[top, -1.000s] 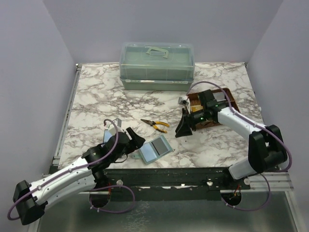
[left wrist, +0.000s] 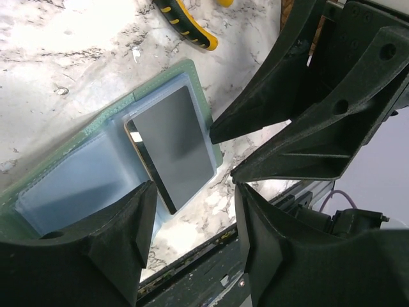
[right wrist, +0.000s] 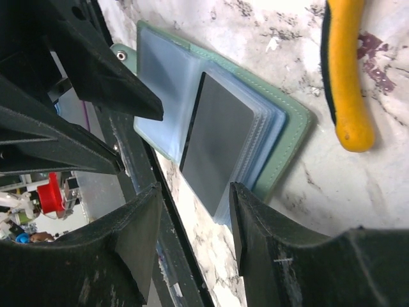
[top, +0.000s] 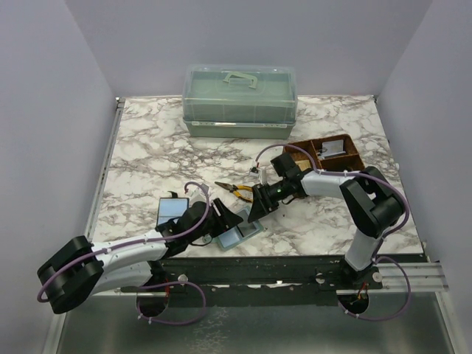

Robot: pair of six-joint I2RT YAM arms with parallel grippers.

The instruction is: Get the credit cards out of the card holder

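Note:
The card holder [right wrist: 285, 163], pale green with translucent blue pockets, lies open near the table's front edge. A dark grey card [left wrist: 176, 147] with a black strip sits in one pocket, several clear sleeve edges beside it. My left gripper is low over the holder's left part, fingers apart. My right gripper is open just above the grey card's pocket, fingertips either side of its lower end. In each wrist view the other gripper's black fingers show close by.
Yellow-handled pliers [top: 234, 190] lie just behind the holder. A wooden divided box [top: 332, 151] sits at right, a lidded green case [top: 240, 107] at the back. A blue-grey flat object [top: 170, 208] lies at left. The back left is clear.
Both arms have moved inward and down onto the card holder, the right one leftward from beside the wooden box, the left one rightward. The holder has not visibly moved.

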